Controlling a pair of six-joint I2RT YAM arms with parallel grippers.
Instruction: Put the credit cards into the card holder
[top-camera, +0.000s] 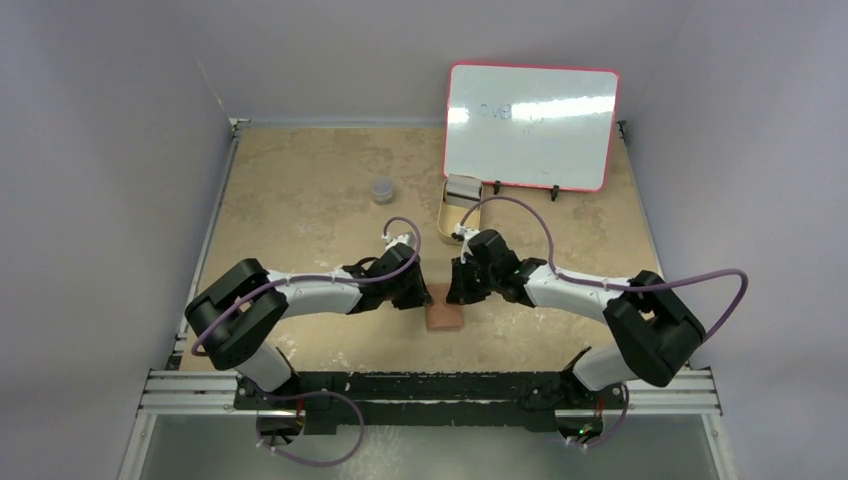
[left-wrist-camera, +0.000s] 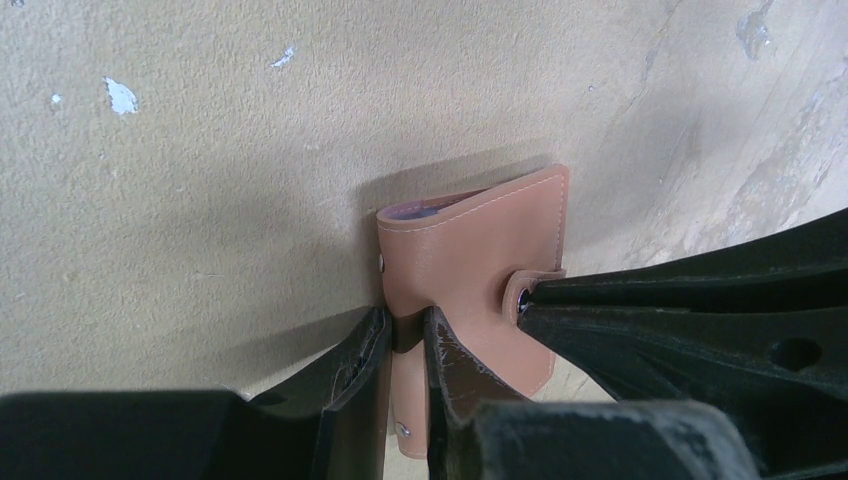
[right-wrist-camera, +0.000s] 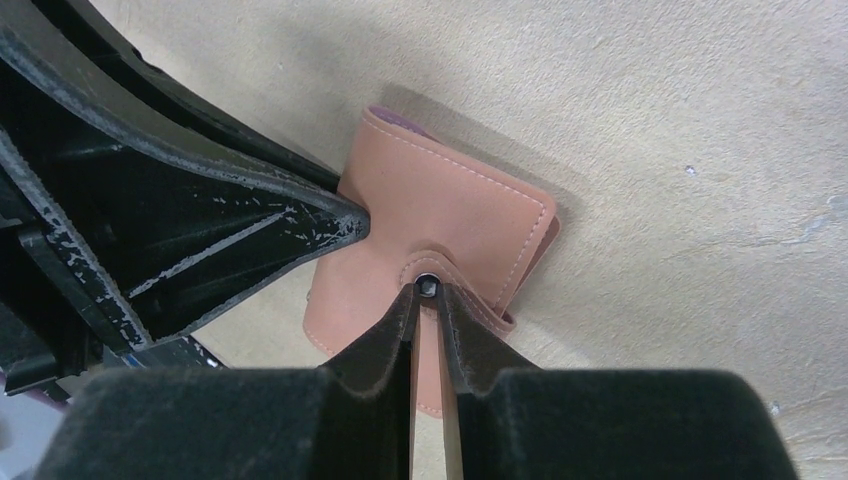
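A pinkish-brown leather card holder (top-camera: 444, 318) lies on the table between my grippers. In the left wrist view my left gripper is shut on the folded spine of the holder (left-wrist-camera: 470, 260). My right gripper is shut at the snap on the holder's strap (right-wrist-camera: 430, 262); its tips cover part of the snap, and nothing clearly shows held between them. Something purple shows inside the holder's edge; I cannot tell whether it is cards.
A tan box (top-camera: 450, 220) with grey-white items (top-camera: 464, 189) stands behind my grippers, with a clear round container (top-camera: 382, 190) to its left. A whiteboard (top-camera: 530, 120) stands at the back right. The table's left side is clear.
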